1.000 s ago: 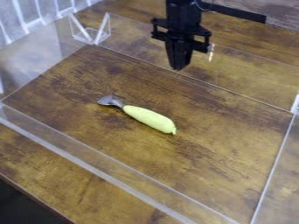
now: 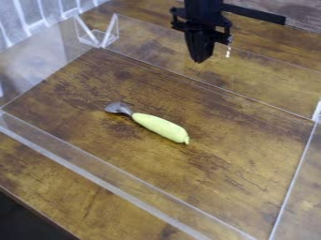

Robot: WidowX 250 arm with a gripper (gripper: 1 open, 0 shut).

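Note:
A pale yellow-green, elongated object [image 2: 162, 127], like a corn cob, lies diagonally on the wooden floor of a clear-walled enclosure. Touching or joined to its upper-left end is a small grey metal piece [image 2: 118, 107], flat like a utensil head. My black gripper [image 2: 198, 54] hangs at the top centre, above and behind these items, pointing down. It looks shut, with nothing visible between its fingers, though it is small and dark in this view.
Clear plastic walls [image 2: 301, 169] surround the wooden floor, with a small white bracket [image 2: 98, 36] at the back left corner. The floor around the yellow-green object is clear. A white railing-like structure stands at the top left.
Compared with about a second ago, my gripper is higher in the view. The yellow-green object and grey piece have not moved.

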